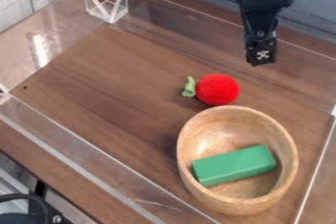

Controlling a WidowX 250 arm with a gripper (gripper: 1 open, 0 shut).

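My black gripper (260,53) hangs at the upper right of the camera view, its fingers pointing down, above and behind a red round vegetable (219,89) with a green stem, which lies on the wooden surface. I see nothing held between the fingers. A wooden bowl (205,135) stands at the lower right with a green block (234,165) lying inside it.
The wooden tray floor (98,90) is clear on the left and centre. Clear walls border it, with a transparent bracket (108,4) at the upper left corner.
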